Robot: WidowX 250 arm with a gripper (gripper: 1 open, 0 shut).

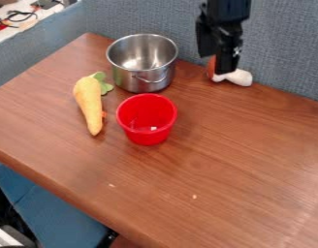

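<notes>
The black gripper (221, 60) hangs at the top right of the camera view, its fingers open, right above and partly in front of a toy mushroom (238, 77) with a red cap and white stem, lying against the back wall. A steel pot (143, 73) stands left of it. A red cup (146, 121) stands in the middle of the table, and a yellow plush carrot (90, 105) with green leaves lies to its left.
The wooden table (213, 184) is clear at the front and right. Grey padded walls (285, 48) border the back and left.
</notes>
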